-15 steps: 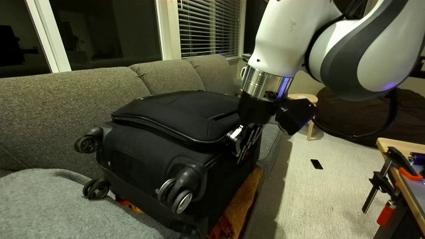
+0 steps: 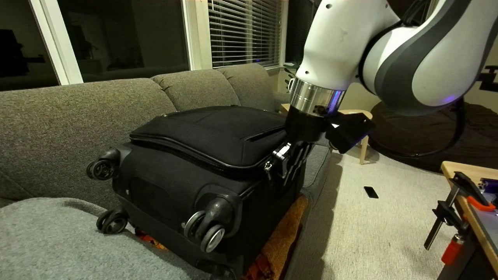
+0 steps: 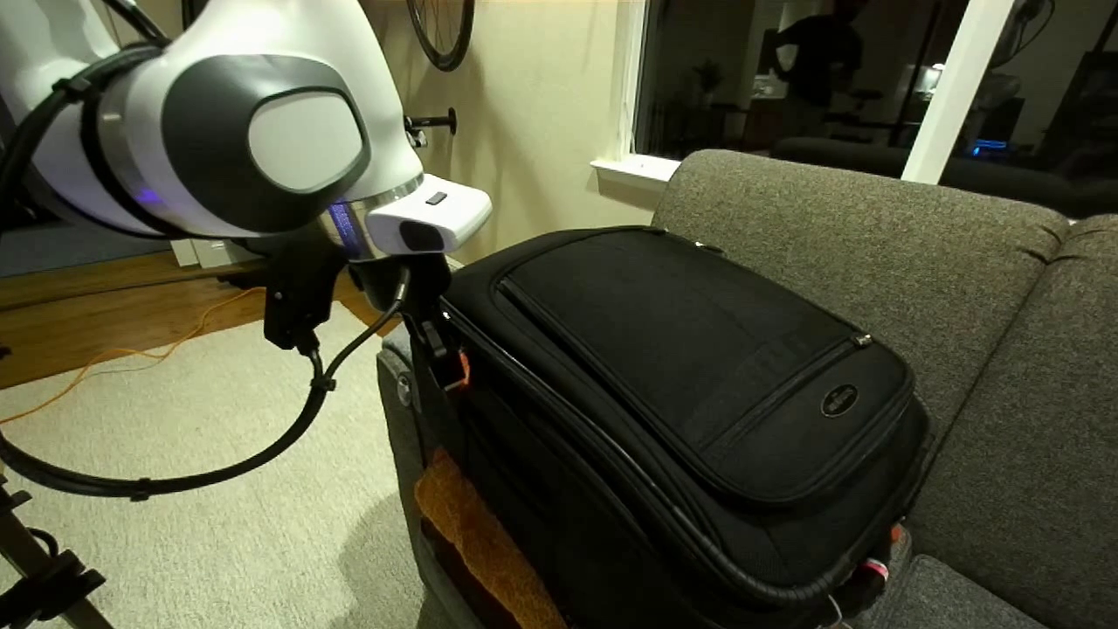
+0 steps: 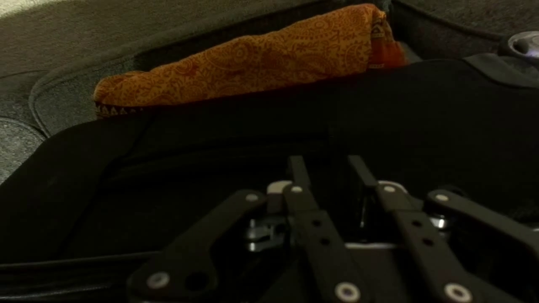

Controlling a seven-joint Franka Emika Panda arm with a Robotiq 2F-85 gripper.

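Observation:
A black soft-sided suitcase (image 2: 200, 149) lies on its back on the couch, its wheels towards the camera in exterior view 1. My gripper points down at the suitcase's side on the room side, just below its top edge. The fingers (image 4: 299, 174) stand part open, with a dark gap between them and nothing clearly held. A metal zipper pull (image 2: 268, 165) hangs at the suitcase corner beside the gripper. In exterior view 2, a small orange piece (image 3: 461, 369) shows at the fingers; whether they touch it is unclear.
An orange patterned cloth (image 4: 252, 63) lies under the suitcase. The couch backrest (image 2: 84, 121) rises behind it. A wooden table with a clamp (image 2: 450, 210) stands at the right. A black phone-like object (image 2: 371, 191) lies on the otherwise clear carpet.
In exterior view 1 the gripper has shifted slightly right and a little upward along the suitcase's side. The zipper pull at the corner now shows. The suitcase appears unmoved.

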